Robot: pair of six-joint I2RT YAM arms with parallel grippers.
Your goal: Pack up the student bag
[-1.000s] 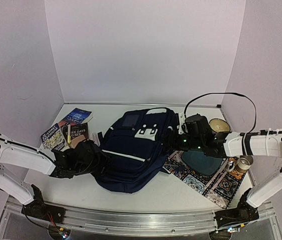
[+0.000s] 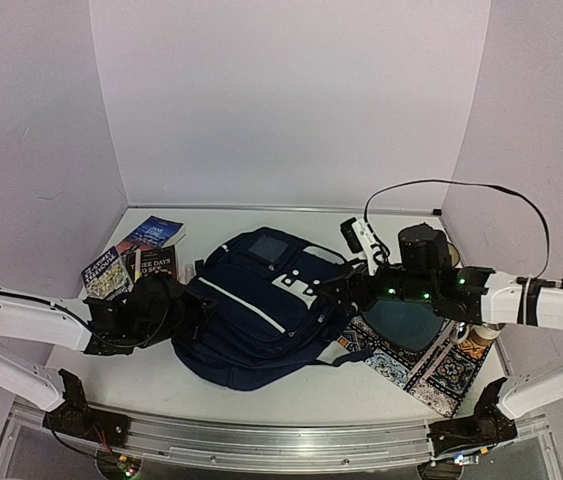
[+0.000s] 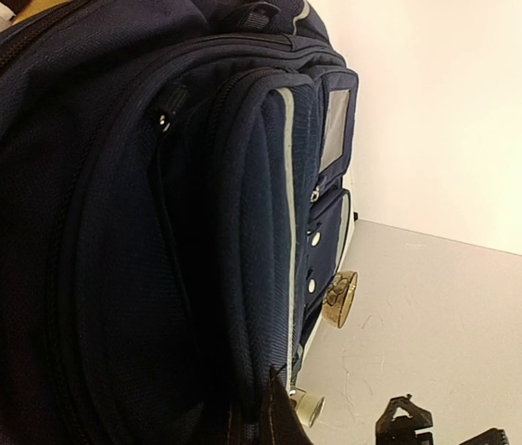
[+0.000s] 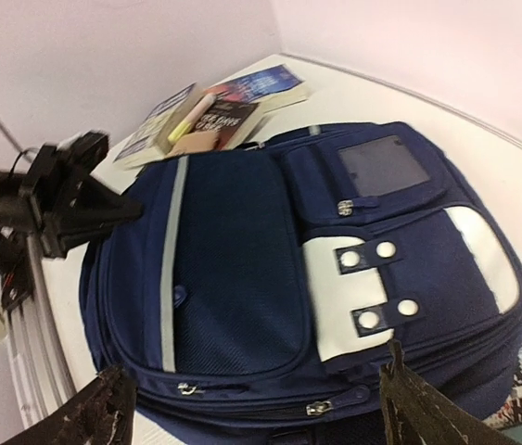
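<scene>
The navy backpack lies on its back in the middle of the table, with its front pockets and white strip facing up. At its left side, my left gripper has its fingers drawn together on the dark fabric, as the left wrist view shows; the pinched part is mostly hidden. Over the right side of the bag is my right gripper. Its fingers stand wide apart in the right wrist view, with the backpack beneath them and nothing clasped. Whether the bag's main opening is unzipped I cannot tell.
Several books lie at the back left, a yellow marker on them. On the right, a teal plate rests on a patterned mat. A gold bowl and a mug stand nearby. The front table strip is clear.
The backpack's right side has sunk and its front panel has shifted toward the front; the bag spreads further left. The right gripper has moved slightly left. The left gripper stays at the bag's side.
</scene>
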